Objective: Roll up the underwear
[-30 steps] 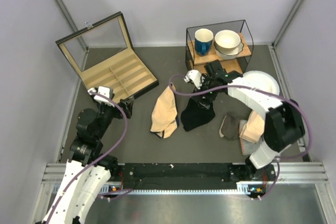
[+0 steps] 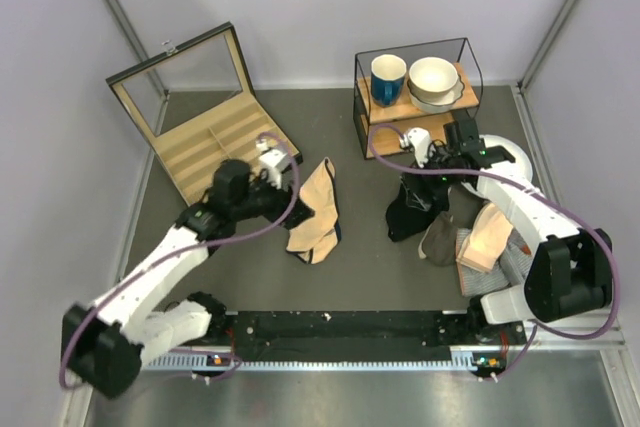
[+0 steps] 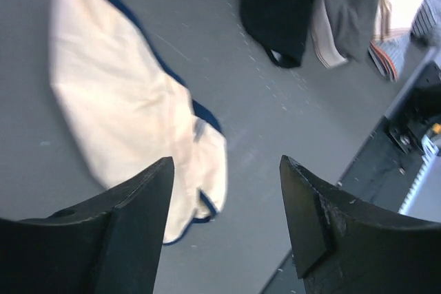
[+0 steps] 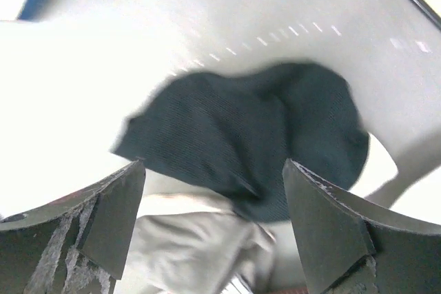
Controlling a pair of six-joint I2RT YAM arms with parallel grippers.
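Observation:
The beige underwear with navy trim [image 2: 315,212] lies flat near the middle of the table, its near end folded over. My left gripper [image 2: 303,213] hovers above it; in the left wrist view a wide gap separates the fingers [image 3: 153,191], and nothing is held. Farther right is a crumpled black garment [image 2: 408,217], partly covered by my right arm. Over that black cloth [image 4: 227,125] my right gripper stands open, with no fabric between its fingers.
A grey-brown cloth [image 2: 438,241] and folded beige and grey clothes [image 2: 487,237] lie right of the black one. A compartment box with raised lid [image 2: 215,152] stands left, a shelf with cup and bowls [image 2: 375,135] behind. Bare table [image 2: 370,282] shows in front.
My left arm has swung right from beside the box to over the beige underwear. The black garment has shifted right, away from the beige one, and my right gripper has moved right too.

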